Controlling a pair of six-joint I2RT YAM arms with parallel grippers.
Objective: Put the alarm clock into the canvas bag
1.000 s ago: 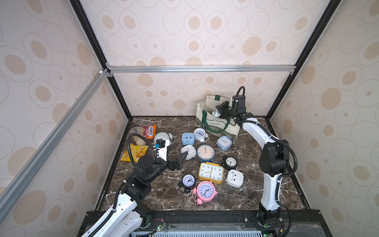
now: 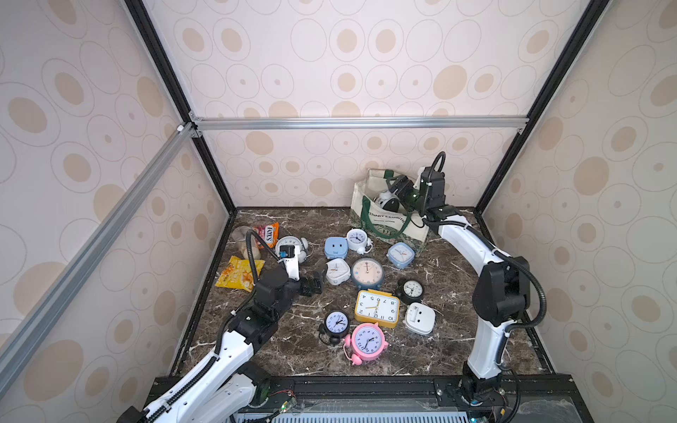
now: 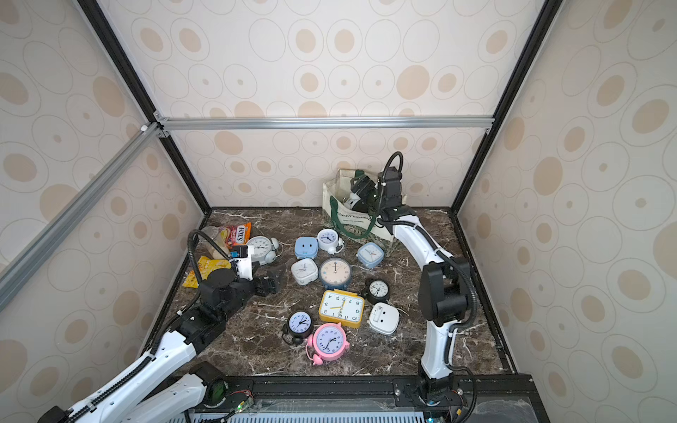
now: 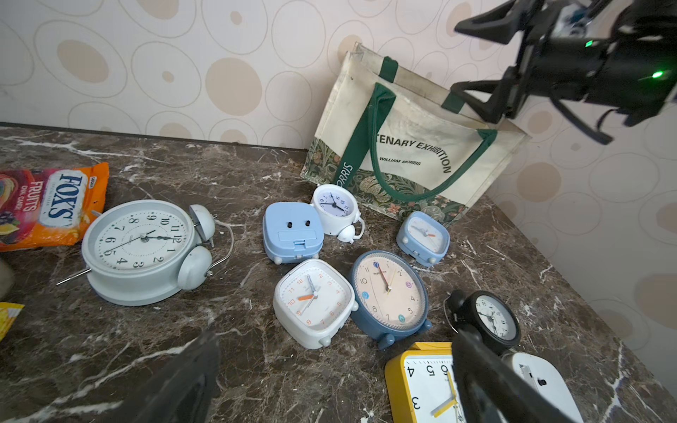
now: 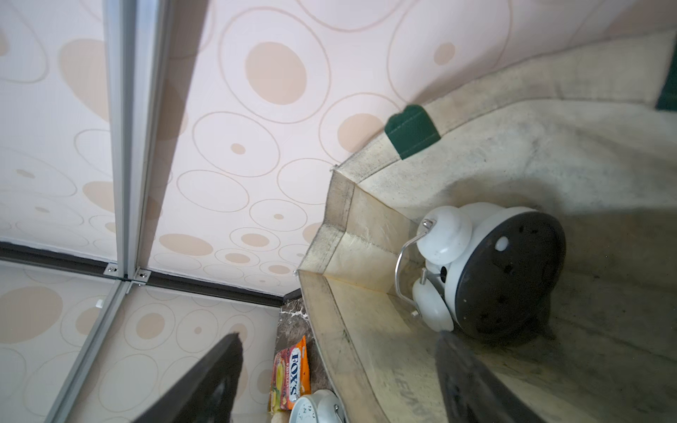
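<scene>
Inside the canvas bag (image 5: 599,162) a white twin-bell alarm clock (image 5: 451,243) lies with its black back (image 5: 511,275) showing. My right gripper is over the bag's mouth, open, its fingers apart from the clock. From the front, the bag (image 4: 416,137) stands upright at the back right with green handles. Several other clocks lie on the table, among them a large white twin-bell clock (image 4: 144,243), a blue square one (image 4: 294,229) and a yellow one (image 2: 377,308). Above the left-middle of the table, my left gripper (image 2: 315,277) is open and empty.
Snack packets, one orange (image 2: 268,234) and one yellow (image 2: 240,273), lie at the left edge. A pink clock (image 2: 367,342) sits near the front. Bare marble shows at the front right (image 2: 451,352) and front left.
My right gripper drew back a little to the right; the clock in the bag is now less covered. The left gripper shifted slightly left.
</scene>
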